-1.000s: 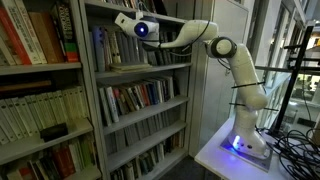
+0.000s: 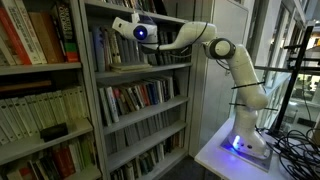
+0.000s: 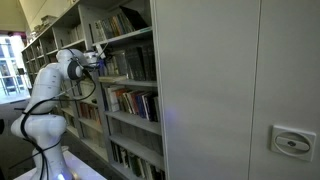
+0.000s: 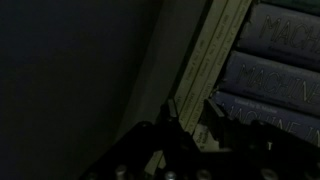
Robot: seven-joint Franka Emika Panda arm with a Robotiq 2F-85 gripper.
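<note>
High at the upper bookshelf, my gripper reaches level with a row of books. Its dark fingers stand apart in the wrist view, with pale, thin book spines running up from the gap between them. Whether the fingers touch these books is too dark to tell. Right of the pale spines lie thick blue-grey volumes with printed titles. In the second exterior view the arm's end is up against the upper shelves, and its fingers are too small to make out.
A shelf upright runs close along the left of the pale books. Lower shelves hold more book rows. The arm's base stands on a white table. A large plain panel borders the bookcase.
The arm's wrist has sunk very slightly toward the shelf over the last second. The books look unmoved.
</note>
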